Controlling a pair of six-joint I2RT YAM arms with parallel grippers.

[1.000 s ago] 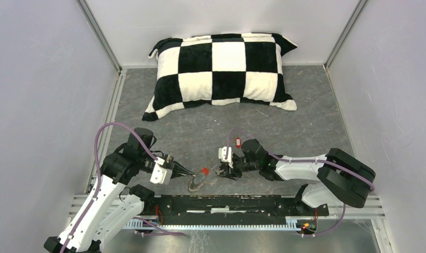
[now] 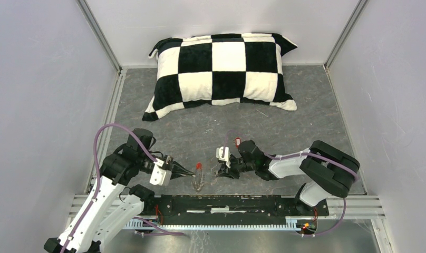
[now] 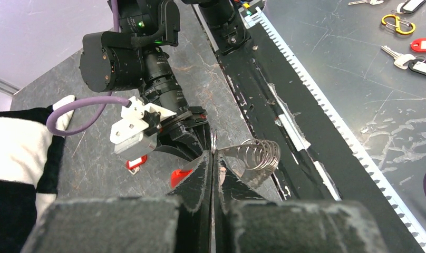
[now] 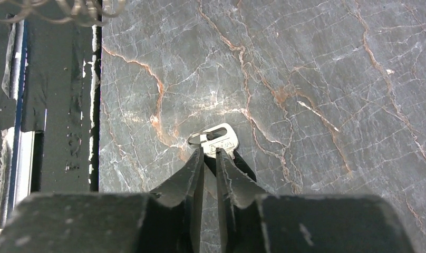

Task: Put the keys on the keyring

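Observation:
A wire keyring coil (image 3: 258, 158) with a red tag (image 3: 180, 175) hangs by the tips of my left gripper (image 2: 194, 174), which is shut, with thin metal between its fingertips. My right gripper is lowered over a silver key (image 4: 220, 138) with a small ring and a black fob (image 4: 243, 167) on the stone table. Its fingertips are slightly apart at the key; whether they grip it I cannot tell.
A checkered cushion (image 2: 229, 71) lies at the back. A red tag (image 2: 237, 142) lies behind my right gripper. More keys, tags and a yellow carabiner (image 3: 398, 29) show beyond the front rail.
My right arm has moved slightly left. The coil and red tag by my left gripper have swung, the tag shifting left.

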